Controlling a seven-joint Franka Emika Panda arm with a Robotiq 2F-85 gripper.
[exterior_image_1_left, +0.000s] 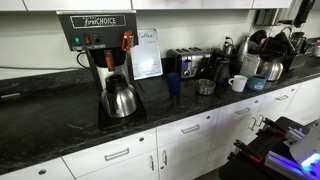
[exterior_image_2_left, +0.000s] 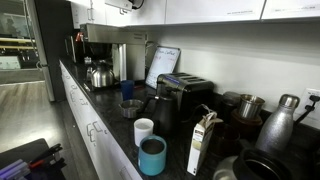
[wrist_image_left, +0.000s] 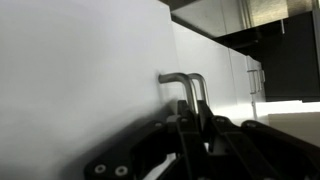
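Observation:
In the wrist view my gripper reaches toward the front of a white cabinet (wrist_image_left: 80, 70). Two bent metal handles (wrist_image_left: 178, 78) stick out side by side at the gap between the doors. The nearer handle runs down between my fingers, which look shut on it; the exact contact is dark and partly hidden. Exterior view 1 has white lower doors and drawers (exterior_image_1_left: 195, 150) under a black counter. Neither exterior view shows my fingertips clearly.
On the counter (exterior_image_1_left: 50, 120) stand a coffee maker with a steel carafe (exterior_image_1_left: 121, 97), a blue cup (exterior_image_1_left: 174, 83), a glass bowl (exterior_image_1_left: 205, 87), a toaster (exterior_image_1_left: 188, 62) and a white mug (exterior_image_1_left: 239, 83). A teal mug (exterior_image_2_left: 152, 156) sits near the counter's front edge.

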